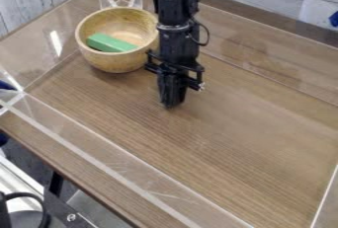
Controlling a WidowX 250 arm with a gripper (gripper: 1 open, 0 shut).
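Note:
My black arm comes down from the top centre, and its gripper (172, 94) is low over the middle of the wooden table, just right of a tan bowl (140, 25). The fingertips are dark and bunched together, seemingly shut, with no object visible between them. A green block (110, 42) lies inside the bowl, against its lower left part.
The wooden table (211, 163) is clear to the right and in front. Dark cables (38, 197) and pale items are at the left edge and lower left corner, beyond the table's edge.

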